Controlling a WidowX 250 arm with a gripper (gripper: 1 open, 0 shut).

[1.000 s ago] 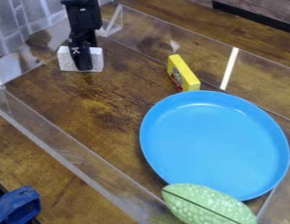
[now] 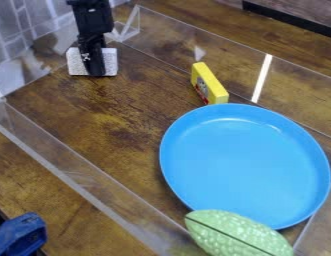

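In the camera view my gripper (image 2: 92, 48) reaches down at the upper left, shut on a white block (image 2: 93, 63) that sits low at the back left corner of the wooden work area. Its fingertips are dark and partly blend into the block, so their exact grip is hard to make out.
A blue plate (image 2: 244, 164) fills the right front. A yellow box (image 2: 208, 83) lies behind it, and a green oval object (image 2: 239, 234) at its front edge. A blue object (image 2: 17, 235) is at the lower left. The middle-left floor (image 2: 94, 125) is clear, bordered by transparent walls.
My gripper and the white block have shifted very slightly from a second ago, with the gripper a little higher. The other objects have not moved.
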